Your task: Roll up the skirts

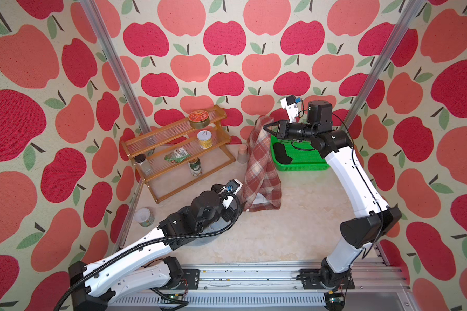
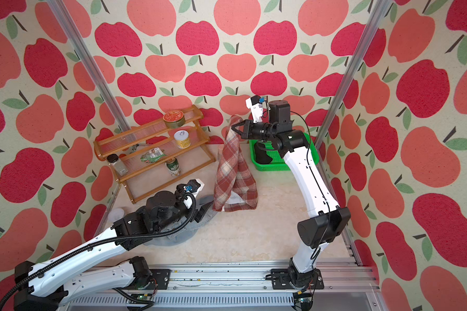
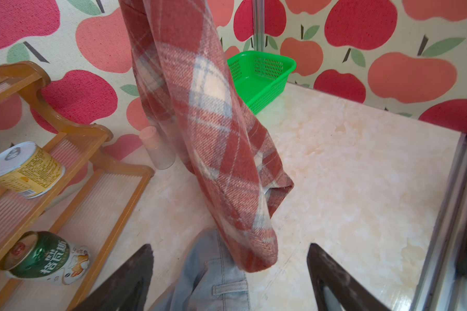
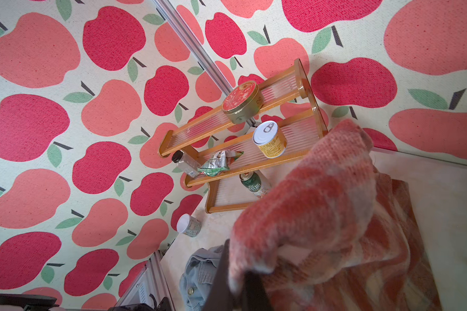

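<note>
A red and white plaid cloth (image 1: 262, 171), perhaps a skirt, hangs from my right gripper (image 1: 269, 128), its lower edge at the table. In the right wrist view the dark fingers (image 4: 222, 282) are shut on a bunched upper part of the plaid cloth (image 4: 316, 207). My left gripper is open, low down. Its fingers (image 3: 132, 274) stand apart on either side of the lower corner of the plaid cloth (image 3: 233, 207), touching nothing that shows. A grey-blue denim piece (image 3: 212, 280) lies on the table below, partly hidden under the left arm in the top views.
A wooden shelf (image 1: 181, 171) with cans and a jar stands at the back left. At the back right, a green basket (image 1: 301, 167) holds a dark item (image 1: 281, 153). A clear cup (image 3: 159, 150) stands behind the cloth. The right-hand table is clear.
</note>
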